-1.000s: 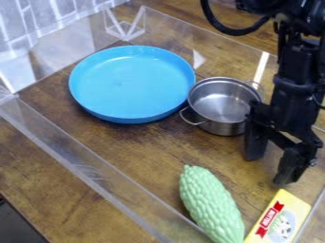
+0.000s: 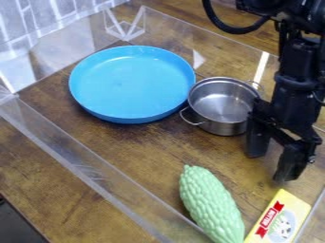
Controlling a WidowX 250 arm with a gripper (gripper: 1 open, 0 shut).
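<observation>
My black gripper [image 2: 272,154] is low over the wooden surface at the right, open, with nothing visible between its fingers. It sits just right of a small steel pot [image 2: 219,103] with a wire handle. A blue round plate [image 2: 132,81] lies left of the pot. Toward the front, a green bumpy vegetable, like a bitter melon [image 2: 211,200], lies left of a yellow box [image 2: 279,220] with a red label.
Clear plastic walls border the wooden work surface [image 2: 114,157], with a white curtain behind at upper left. Bare wood spans the middle and left, below the plate.
</observation>
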